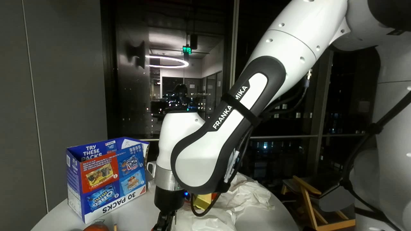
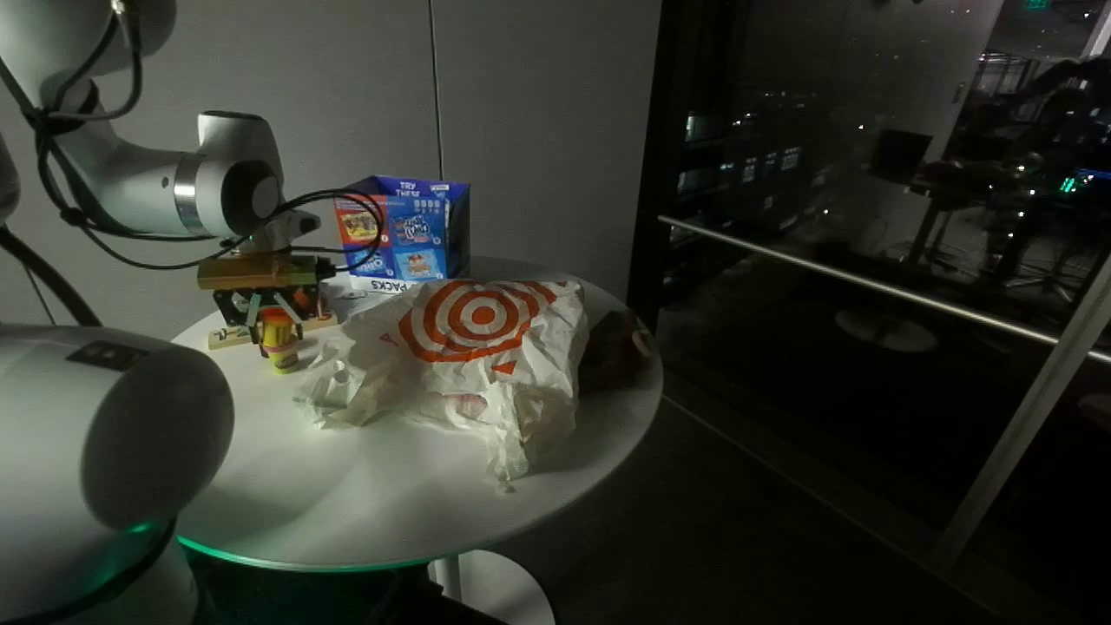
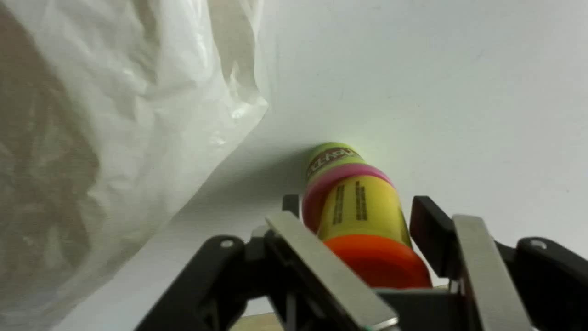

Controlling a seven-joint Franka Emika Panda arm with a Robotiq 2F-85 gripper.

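Observation:
Two Play-Doh tubs stand stacked on the white table. In the wrist view the lower tub (image 3: 329,156) has a yellow-green body and pink lid; the upper tub (image 3: 364,205) is yellow with an orange lid. My gripper is around the upper tub, one finger on either side, and looks part open. A small gap shows at the right finger, while the left finger is close to the tub's side. From the second exterior view, the stack's lower tub (image 2: 283,359) sits below my gripper (image 2: 275,321).
A crumpled white bag with a red target (image 2: 481,318) lies close beside the tubs. The blue snack box (image 1: 111,177) stands behind. A wooden strip (image 2: 231,338) lies near the gripper. Bare table (image 2: 312,484) is free at the front.

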